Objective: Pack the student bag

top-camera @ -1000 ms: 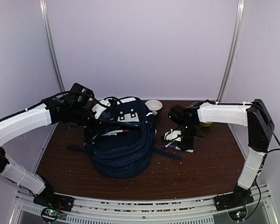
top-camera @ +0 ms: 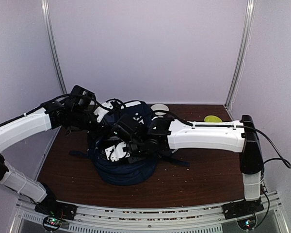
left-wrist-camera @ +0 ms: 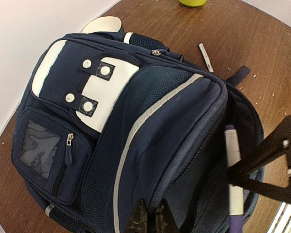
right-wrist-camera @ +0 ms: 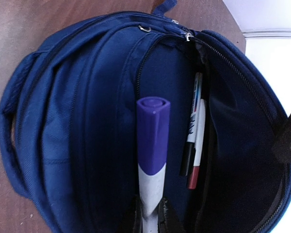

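The navy backpack (top-camera: 121, 170) lies on the table with its main compartment unzipped. My left gripper is shut at the edge of the opening; whether fabric is between its fingers is unclear. My right gripper is shut on a purple-capped white marker, held over the open compartment, also seen at the right in the left wrist view (left-wrist-camera: 233, 150). Inside the compartment lie a black-capped pen (right-wrist-camera: 194, 116) and a red-capped pen (right-wrist-camera: 196, 160).
A white marker (left-wrist-camera: 206, 56) lies on the table beside a strap. A white bowl (top-camera: 159, 108) stands behind the bag and a yellow-green bowl (top-camera: 213, 118) at the back right. The front right of the wooden table (top-camera: 208, 179) is clear.
My right gripper has swung left from the table at the right to over the bag, bringing the purple-capped marker. The left arm has barely moved.
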